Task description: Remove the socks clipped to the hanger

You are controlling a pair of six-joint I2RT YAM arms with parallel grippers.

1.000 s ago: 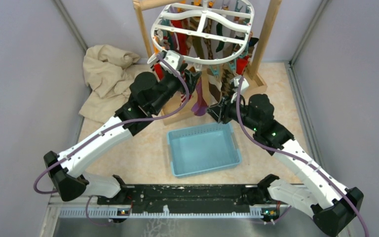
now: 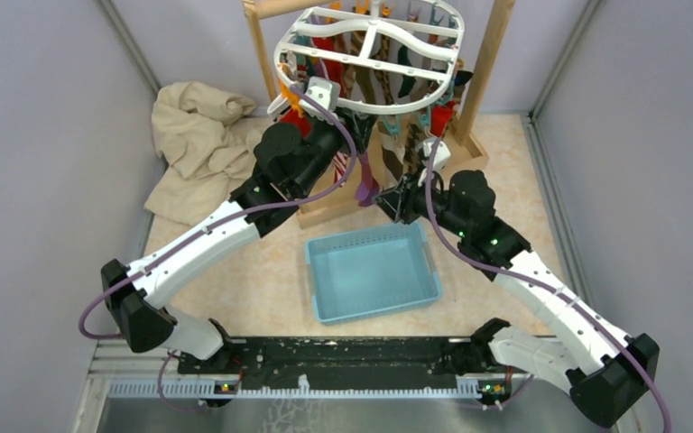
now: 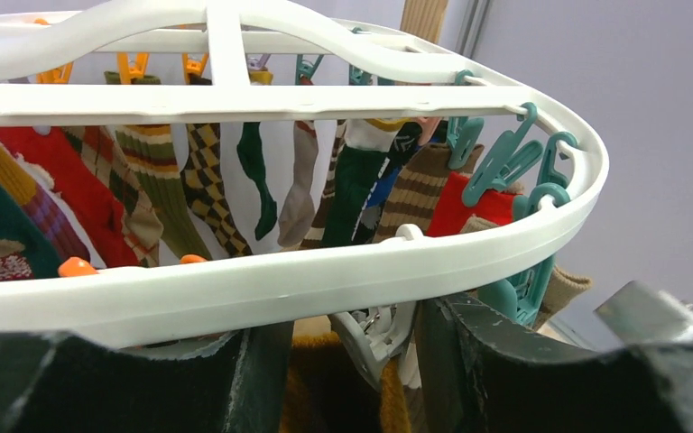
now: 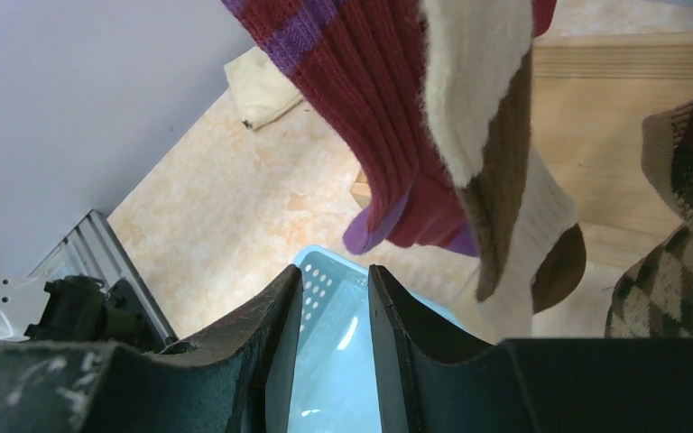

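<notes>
The white hanger [image 2: 403, 106] holds several clipped socks around its oval frame. Under its front rim my left gripper is part open, its dark fingers [image 3: 266, 374] on either side of a grey clip [image 3: 377, 338]; I cannot tell whether they touch it. Below that clip hangs a brown sock [image 3: 325, 383], partly hidden by the fingers. Lower down and to the right, my right gripper stands open with nothing between its fingers. In front of it dangle a maroon and purple sock [image 4: 374, 117] and a white and brown sock [image 4: 505, 171].
An empty blue basket [image 2: 374, 311] lies on the floor below the right gripper. Wooden posts [image 2: 487, 68] flank the hanger. Crumpled beige cloth [image 2: 203, 153] lies at the left. An argyle sock hangs close on the right gripper's right side.
The left gripper has moved right and up to the clip under the hanger's front rim. The right gripper has shifted only slightly. The purple sock has swayed a little.
</notes>
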